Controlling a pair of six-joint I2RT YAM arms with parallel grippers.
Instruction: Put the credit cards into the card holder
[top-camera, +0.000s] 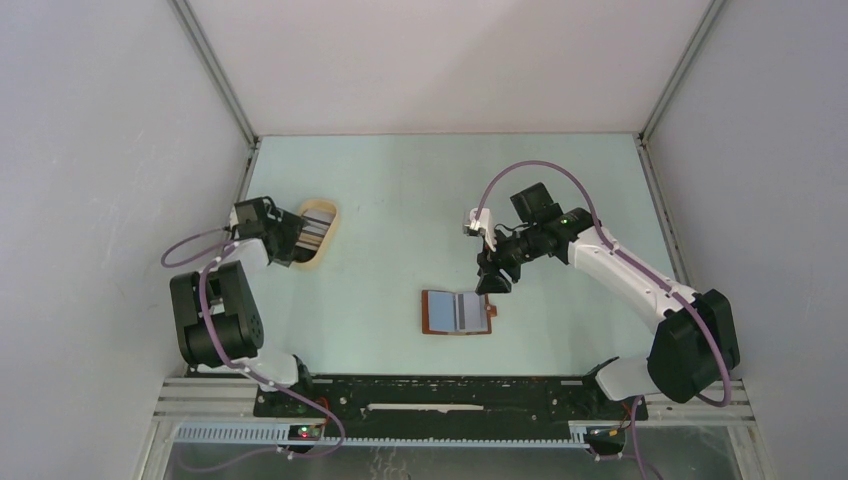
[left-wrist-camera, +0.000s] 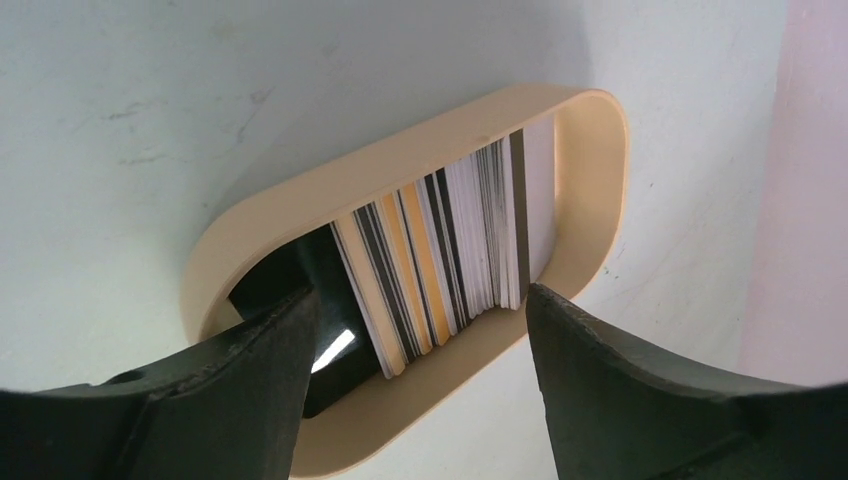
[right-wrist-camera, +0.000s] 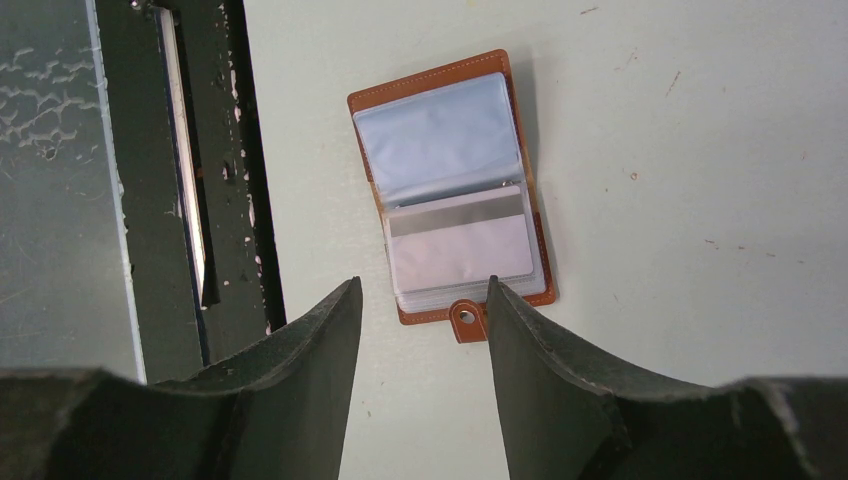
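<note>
An oval beige box (left-wrist-camera: 330, 183) fills much of the left wrist view, with a row of credit cards (left-wrist-camera: 430, 250) standing on edge inside it. My left gripper is over that box, its fingers apart and no card between them. Open flat on the table lies the brown card holder (right-wrist-camera: 457, 190), with pale clear pockets and a small snap tab. Near the tab my right gripper hovers, fingers spread and the gap between them empty. From above, the left gripper partly covers the box (top-camera: 330, 234), left of the card holder (top-camera: 425, 312).
Bare pale tabletop (top-camera: 390, 200) stretches between the box and the holder. A dark rail (top-camera: 430, 390) with a white strip runs along the front edge. Side walls close in the table, the left one near the box.
</note>
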